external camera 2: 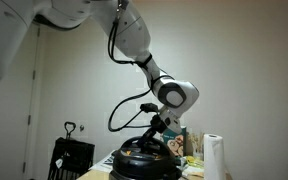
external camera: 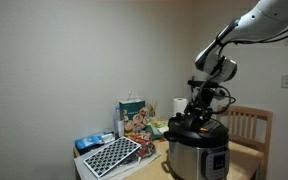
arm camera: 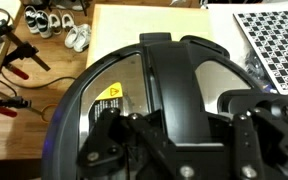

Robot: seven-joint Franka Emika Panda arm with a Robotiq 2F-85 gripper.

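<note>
A round cooker (external camera: 198, 157) with a silver body and a dark front panel stands on the table. Its black lid (external camera 2: 142, 158) sits on top, and in the wrist view a wide dark handle bar (arm camera: 177, 85) crosses it, with a yellow warning label (arm camera: 108, 93) beside the bar. My gripper (external camera: 196, 114) points down right at the lid's top. It is shut; the wrist view shows its dark linkages at the near end of the bar, with no clear sign of anything between the fingers. Where the fingertips meet the lid is hidden.
Left of the cooker lie a black-and-white checkerboard (external camera: 113, 157), a blue box (external camera: 92, 142) and a green-patterned bag (external camera: 132, 112). A paper towel roll (external camera 2: 214, 156) stands behind. A wooden chair (external camera: 247, 124) is at the right. Shoes (arm camera: 53, 23) lie on the floor.
</note>
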